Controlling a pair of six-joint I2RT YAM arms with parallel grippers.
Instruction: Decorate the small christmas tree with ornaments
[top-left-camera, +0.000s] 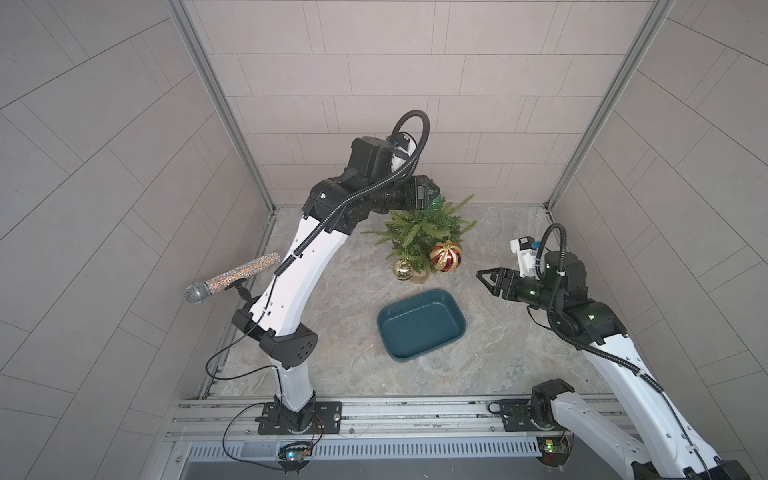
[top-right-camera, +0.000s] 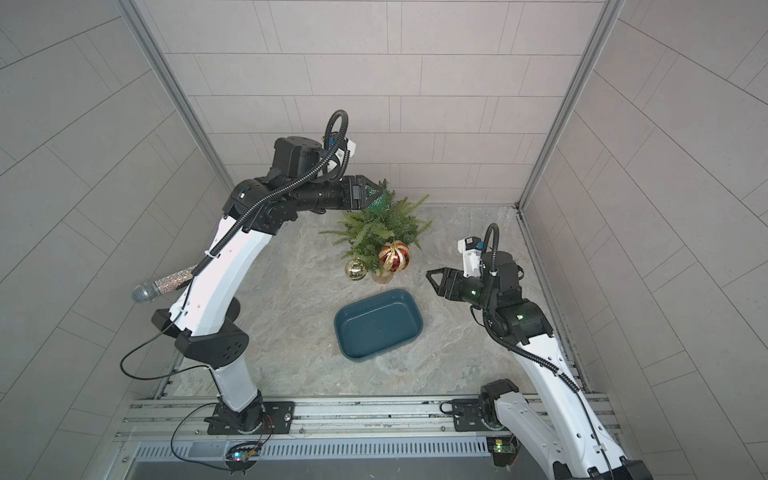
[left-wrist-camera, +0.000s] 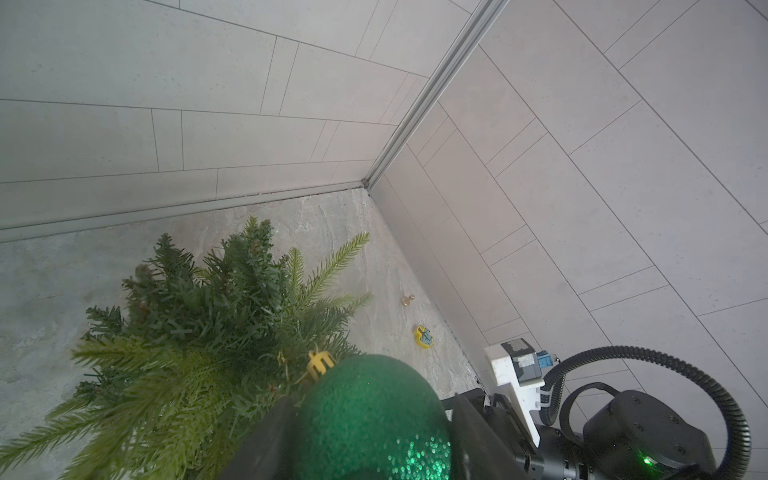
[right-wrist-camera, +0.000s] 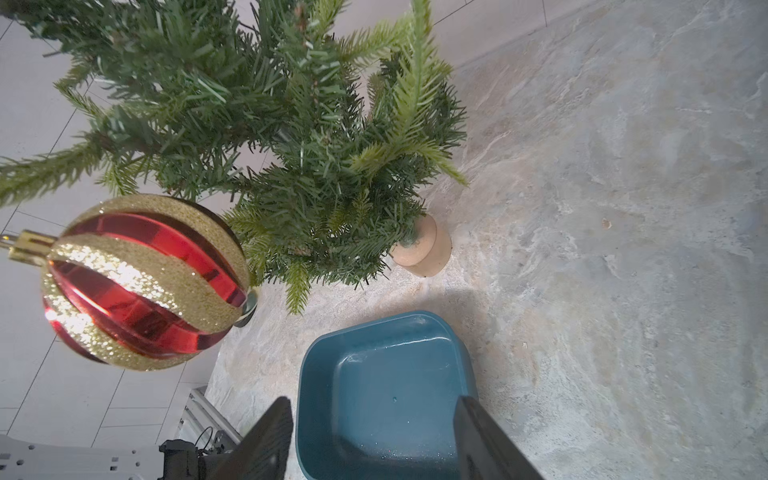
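The small green tree (top-left-camera: 420, 232) stands upright at the back of the table on a wooden base (right-wrist-camera: 425, 248). A red and gold striped ornament (top-left-camera: 445, 256) and a gold ornament (top-left-camera: 402, 269) hang low on its front side. At the tree's upper back, my left gripper (top-left-camera: 432, 193) is shut on a green glitter ornament (left-wrist-camera: 372, 420). That ornament's gold cap points toward the branches; whether its loop touches a twig cannot be told. To the right of the tree, my right gripper (top-left-camera: 483, 281) stands open with nothing between its fingers.
An empty dark teal tray (top-left-camera: 385, 340) lies in front of the tree. A glittery microphone (top-left-camera: 232, 276) is at the far left. In the left wrist view, a small yellow item (left-wrist-camera: 423, 336) lies near the wall. Free table remains on both sides of the tray.
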